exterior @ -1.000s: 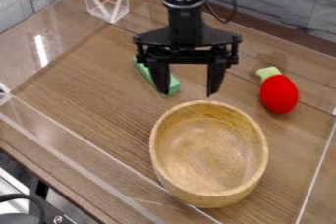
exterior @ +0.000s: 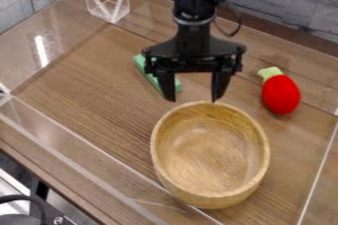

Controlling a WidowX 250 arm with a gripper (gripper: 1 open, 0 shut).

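Note:
My dark gripper (exterior: 196,71) hangs above the back rim of a yellow bowl (exterior: 211,155), its fingers spread apart with nothing visible between them. A green object (exterior: 154,70) lies on the table just left of the gripper, partly behind a finger. A red rounded object (exterior: 280,95) sits at the right, behind and right of the bowl, with a pale green piece (exterior: 270,73) behind it.
The wooden table (exterior: 73,91) is clear on the left. A small clear or white object (exterior: 110,4) stands at the back left. The yellow bowl fills much of the front centre.
My gripper has come down slightly and tilted over the last second, staying near the green object. The bowl, red object and green object appear in the same places.

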